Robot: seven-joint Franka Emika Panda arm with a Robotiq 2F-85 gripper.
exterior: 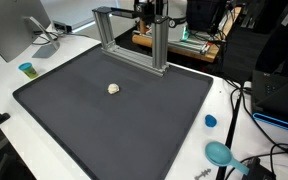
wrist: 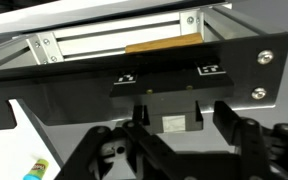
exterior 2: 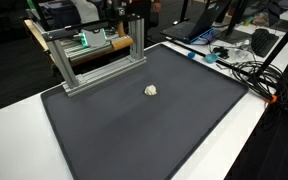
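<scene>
In the wrist view my gripper stands open, its two dark fingers [wrist: 224,117] apart. Between them lies a small dark block with a pale silvery face [wrist: 174,123], at the edge of a black panel [wrist: 74,93]. A gap shows beside the block's right side; contact on its left cannot be made out. Behind the panel runs a wooden strip [wrist: 164,43] within a metal frame. From outside, the upright frame [exterior: 134,57] stands at the far edge of the grey mat; the fingertips are too small or hidden to make out there.
A small cream-coloured lump [exterior: 113,88] rests alone on the grey mat [exterior 2: 164,120]. Off the mat are a green-and-blue cup [exterior: 28,70], a blue round piece [exterior: 210,121] and a turquoise ladle-like item [exterior: 220,154]. Most of the mat is clear.
</scene>
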